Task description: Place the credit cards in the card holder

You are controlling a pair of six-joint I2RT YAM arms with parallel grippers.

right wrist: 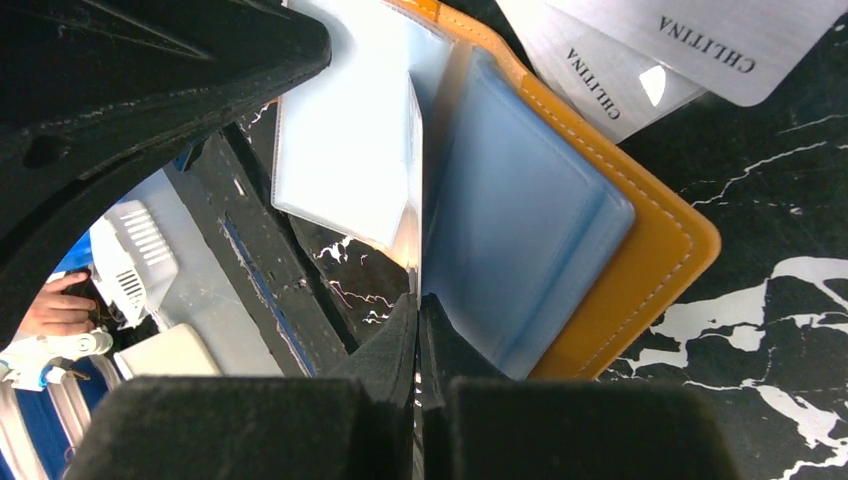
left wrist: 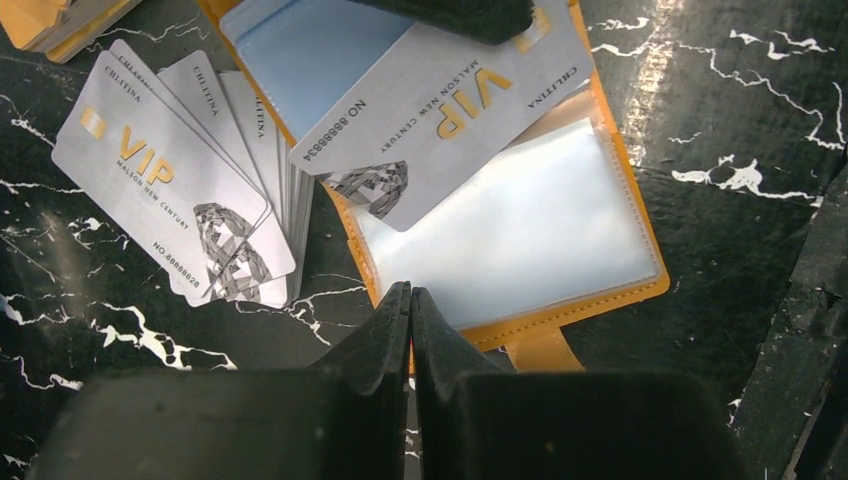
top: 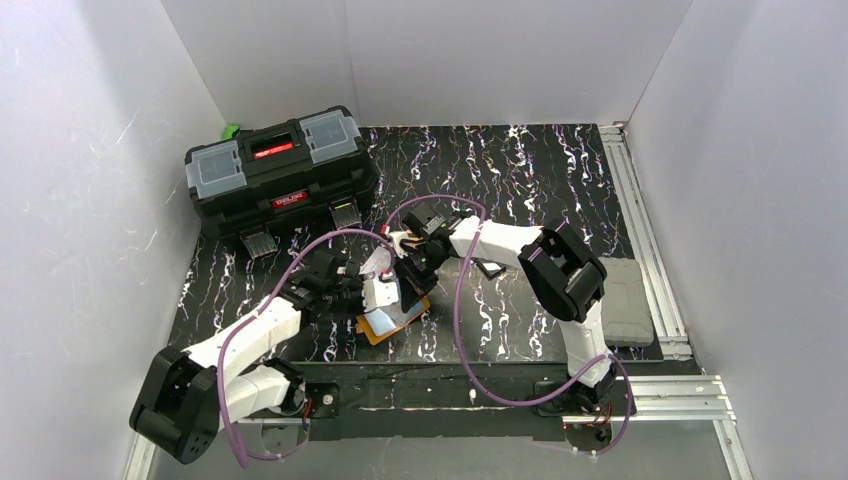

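Observation:
An orange card holder (left wrist: 560, 322) with clear pockets lies open on the dark marbled table. My right gripper is shut on the edge of a silver VIP card, which stands nearly edge-on in the right wrist view. That card extends across the holder, one corner near a pocket's edge; whether it is inside the pocket I cannot tell. Left of the holder, several more silver cards (left wrist: 150, 170) lie fanned out in a pile. My left gripper, shut with nothing visible between its fingers, hangs over the holder's near edge.
Part of an orange stack (left wrist: 65, 22) shows past the card pile. A black toolbox (top: 285, 175) occupies the back left and a grey case (top: 627, 302) the right side. Behind the right arm the table is open. Both grippers are close together over the holder.

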